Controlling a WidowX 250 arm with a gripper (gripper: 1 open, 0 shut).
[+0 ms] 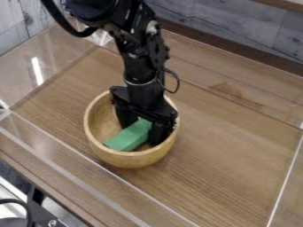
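A round wooden bowl (pixel 97 140) sits on the light wooden table, with a green block (pixel 129 136) lying inside it. My black gripper (pixel 144 117) reaches down into the bowl from above, its fingers over and around the far part of the block. It stands open; whether the fingers touch the block is hard to tell.
The table (pixel 231 142) is bare to the right and at the back left of the bowl. Its edge runs along the lower left, with cables beyond it. A grey wooden wall stands at the back right.
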